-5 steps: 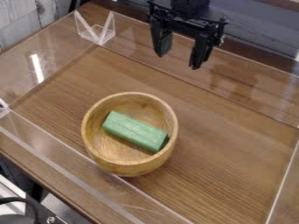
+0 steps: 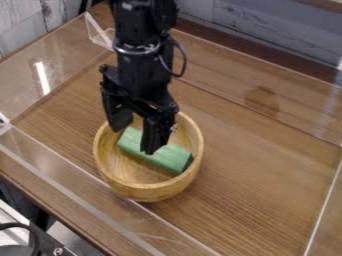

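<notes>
A black robot gripper (image 2: 140,120) hangs over a round yellow-tan bowl (image 2: 147,183), its two dark finger units reaching down toward the bowl's back part, open. Inside the bowl lies a green block (image 2: 163,155), tilted, below and between the gripper's ends. Whether the fingers touch the block or bowl is not clear.
The wooden table (image 2: 261,150) is mostly bare, with free room right of and behind the bowl. Pale edges run along the back and the left. A dark cable lies at the bottom left corner.
The arm has come forward and down from the back of the table to over the bowl. The bowl and green block appear unmoved.
</notes>
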